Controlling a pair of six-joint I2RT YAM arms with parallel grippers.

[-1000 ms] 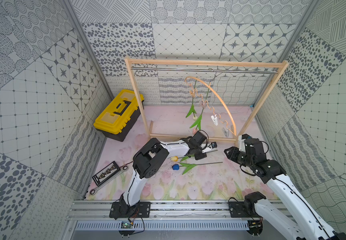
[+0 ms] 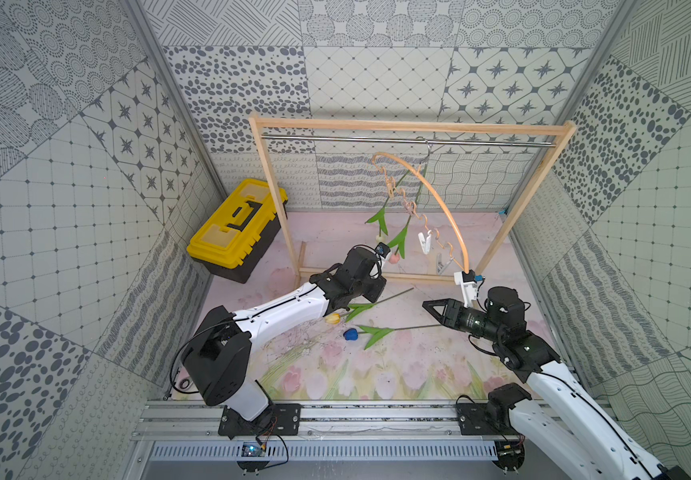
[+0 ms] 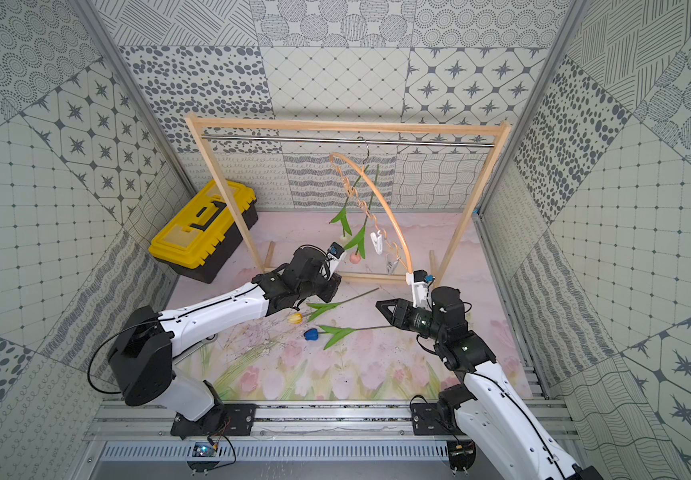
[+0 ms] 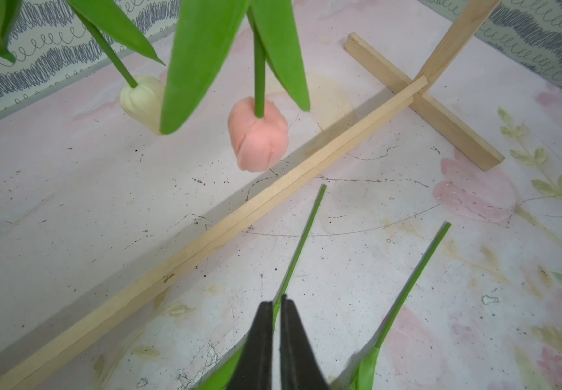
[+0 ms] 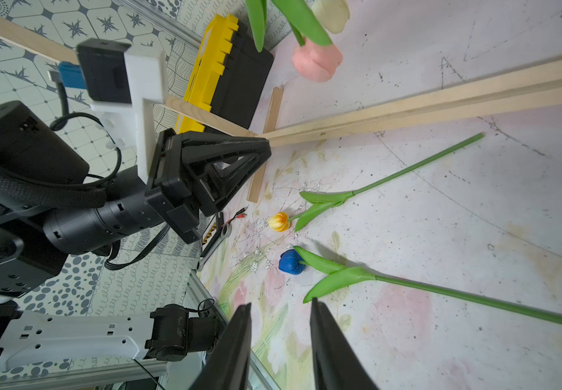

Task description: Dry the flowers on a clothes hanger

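Note:
A wooden hanger [image 2: 439,196] hangs from the rack's metal rod, strung with looped cord and a white clip [image 2: 424,242]. Head down from it hang a pink tulip [image 4: 258,135] and a white tulip [image 4: 143,104]. On the table lie a yellow tulip [image 5: 279,221] and a blue tulip [image 5: 291,261], their green stems pointing right. My left gripper is slightly open above the table, left of the hanging flowers; the yellow tulip's stem shows beyond its tips. At the right, my right gripper is open and empty, below the hanger's low end.
The rack's wooden base bar [image 4: 216,237] crosses the table behind the lying flowers. A yellow-and-black toolbox [image 2: 237,228] stands at the back left. The front of the table is mostly clear.
The left arm has drawn back leftward and up from over the yellow tulip. My right gripper has shifted a little left. The hanging flowers and hanger have swung.

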